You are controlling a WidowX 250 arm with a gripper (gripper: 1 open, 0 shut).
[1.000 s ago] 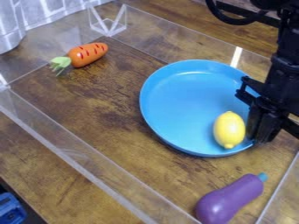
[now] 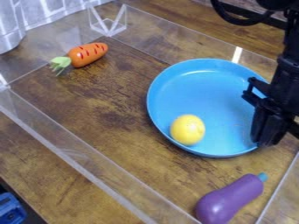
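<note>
A blue plate [image 2: 205, 94] lies on the wooden table, with a yellow lemon-like object [image 2: 187, 129] in its lower left part. My black gripper [image 2: 260, 136] is at the plate's right edge, shut, with nothing visible between its fingers; it is apart from the yellow object. A purple eggplant [image 2: 230, 198] lies below the plate, and an orange carrot [image 2: 86, 54] with a green top lies at the upper left.
Clear plastic walls border the wooden table [image 2: 93, 114]. A white ribbed object [image 2: 14, 22] stands at the top left, and a blue item [image 2: 9, 210] is at the bottom left. The table's middle left is clear.
The yellow object has moved left within the plate, and the plate has shifted slightly right. My gripper has moved only slightly.
</note>
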